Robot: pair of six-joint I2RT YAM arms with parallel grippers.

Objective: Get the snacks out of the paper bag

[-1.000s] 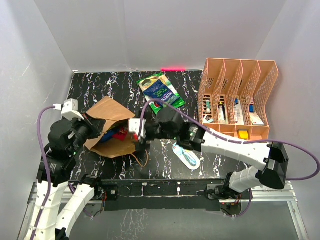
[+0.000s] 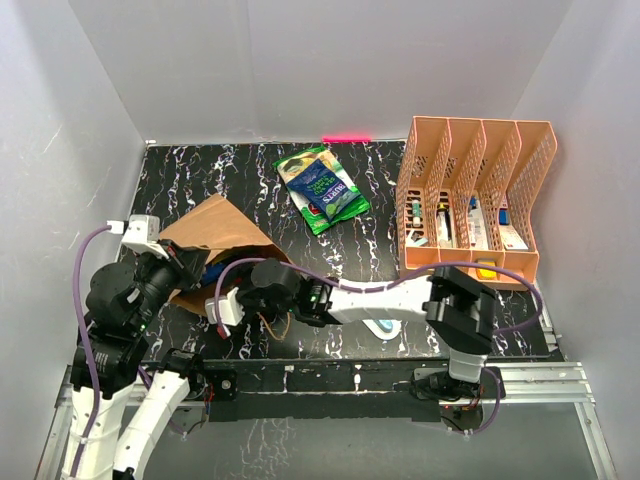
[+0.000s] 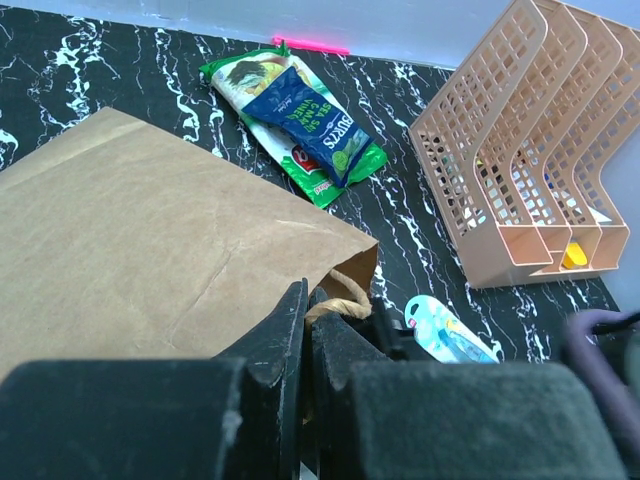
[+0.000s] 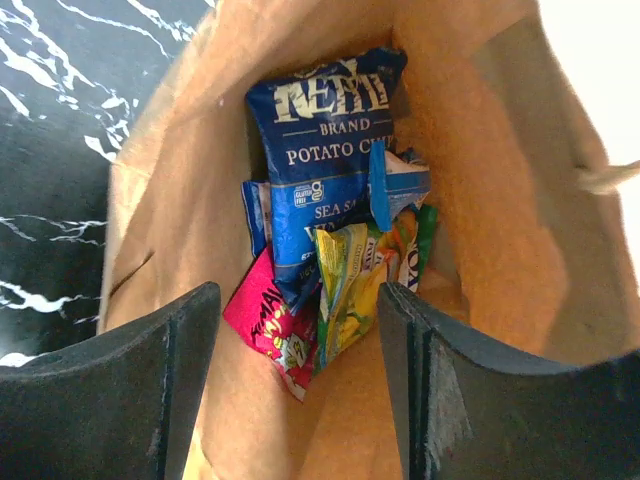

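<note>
The brown paper bag (image 2: 218, 222) lies on its side at the left of the table, its mouth facing right. At its upper rim my left gripper is shut on the paper, by the twisted handle (image 3: 340, 300). My right gripper is at the mouth, its fingers (image 4: 190, 335) apart with nothing held between them. Inside, the right wrist view shows a dark blue chip bag (image 4: 320, 140), a yellow-green pack (image 4: 352, 285) and a magenta pack (image 4: 275, 325). Two snack bags, a blue one (image 2: 322, 187) over a green one (image 2: 345, 210), lie outside at the back.
A peach divided rack (image 2: 470, 262) with small items stands at the right. A pale blue and white flat object (image 3: 445, 328) lies mid-table, partly under my right arm in the top view. A pink strip (image 2: 346, 138) is at the back edge.
My right arm has swung toward the front and its gripper has moved left into the bag's mouth. The left gripper stays by the rim, nearly still. The snacks outside have not moved.
</note>
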